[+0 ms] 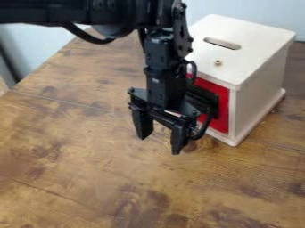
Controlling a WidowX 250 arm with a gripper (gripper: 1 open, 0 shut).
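My black gripper (160, 134) hangs low over the wooden table just in front of a white wooden box (249, 80), its two fingers spread open with nothing seen between them. The box has a slot and a knob on top and a red front panel (223, 120), largely hidden behind my gripper, its wrist and a cable.
The wooden table (71, 169) is clear to the left and in the foreground. A pale wall (36, 44) stands behind the table at the back.
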